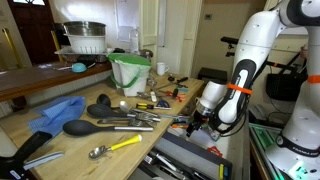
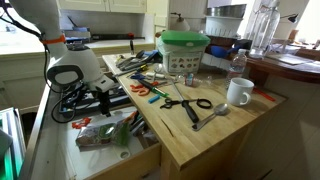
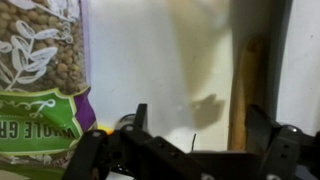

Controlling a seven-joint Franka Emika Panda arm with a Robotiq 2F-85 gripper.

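Note:
My gripper stands open over the pale bottom of a drawer, with nothing between its fingers. To its left in the wrist view lies a clear bag of brown grains or lentils with a green label. On the right, a long wooden piece runs along the drawer's side wall, close by the right finger. Exterior view 2 shows the packet in the open drawer, below and beside the hand. In exterior view 1 the fingertips are hard to make out.
Beside the drawer, the wooden counter carries scissors, a spoon, a white mug and a green-rimmed white basket. Dark utensils and a blue cloth lie on the counter in exterior view 1.

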